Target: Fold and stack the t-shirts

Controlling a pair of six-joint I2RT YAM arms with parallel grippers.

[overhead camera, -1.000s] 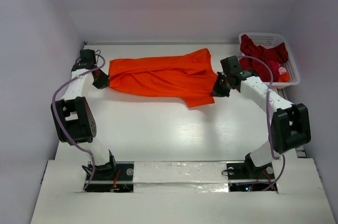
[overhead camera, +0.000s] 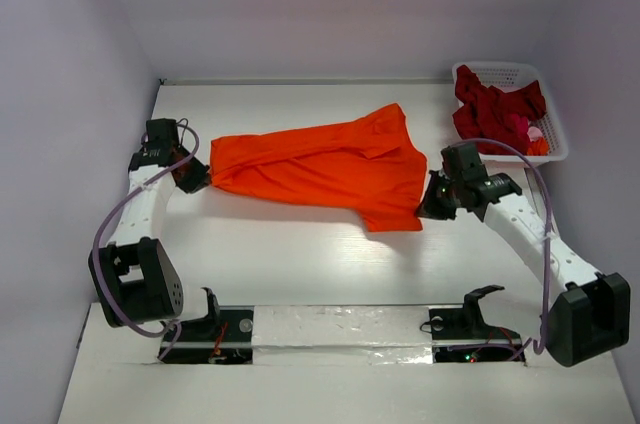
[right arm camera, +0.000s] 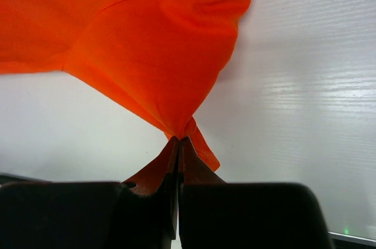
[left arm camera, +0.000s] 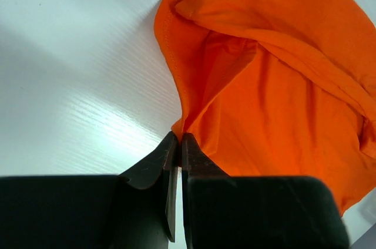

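An orange-red t-shirt is stretched across the table between my two grippers, its far side folded over in a long band. My left gripper is shut on the shirt's left corner; in the left wrist view the gathered cloth runs into the fingertips. At the other end my right gripper is shut on the edge of a sleeve. The right wrist view shows that sleeve narrowing to a pinch between the tips, with a small flap hanging just past them.
A white basket holding dark red, pink and orange garments stands at the back right, close behind my right arm. The white table is bare in front of the shirt.
Both grippers have come toward the table's front with the shirt between them, the right one also shifting rightward. The shirt has slid forward with them, and both grippers stay shut on it.
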